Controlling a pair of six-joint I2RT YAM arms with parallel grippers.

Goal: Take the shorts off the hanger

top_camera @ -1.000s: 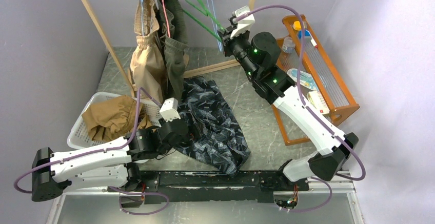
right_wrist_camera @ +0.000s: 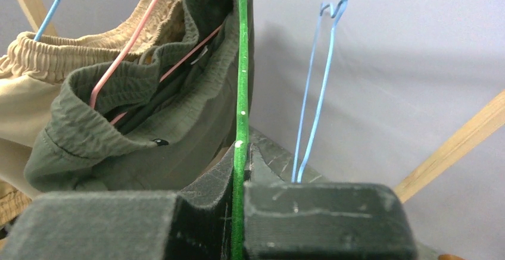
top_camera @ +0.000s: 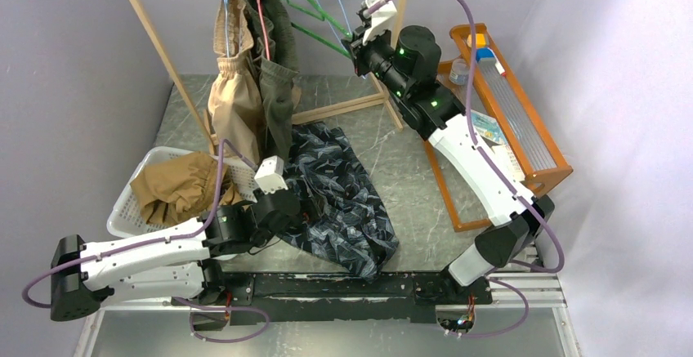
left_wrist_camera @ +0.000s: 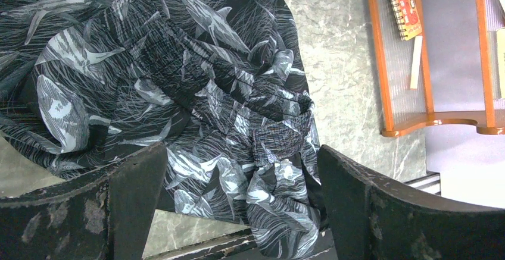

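Note:
Dark shorts [top_camera: 351, 202] printed with grey sharks lie crumpled on the floor, filling much of the left wrist view. Above them my left gripper is open, its fingers apart and no cloth between them. Up at the rack, a bare green hanger [top_camera: 306, 2] is gripped along one bar by my right gripper [top_camera: 352, 51]. In the right wrist view the green bar [right_wrist_camera: 242, 93] runs upright between the shut fingers. No garment shows on the visible part of that hanger.
Beige shorts [top_camera: 237, 87] and olive shorts [top_camera: 278, 87] hang left of the green hanger. An empty blue hanger [right_wrist_camera: 321, 87] is close by on the right. A white basket [top_camera: 122, 214] holds brown cloth; a wooden shelf [top_camera: 523, 120] stands right.
My right arm has shifted slightly, tilting and swaying the green hanger with it. The blue hanger beside it now slants. The left arm and the shark shorts stay put.

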